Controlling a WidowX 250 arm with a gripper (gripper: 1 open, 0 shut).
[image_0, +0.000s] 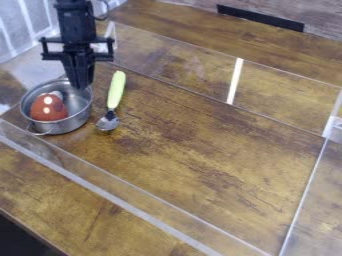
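Note:
My black gripper hangs at the upper left, above the back of a steel bowl. It looks shut, and I see nothing held in it. The bowl holds a red round object with a light spot. To the bowl's right lies a ladle or spoon with a pale green handle and a metal head.
The wooden table is clear across the middle and right. Clear strips or panels run along its left and right sides. A dark slot is at the back edge.

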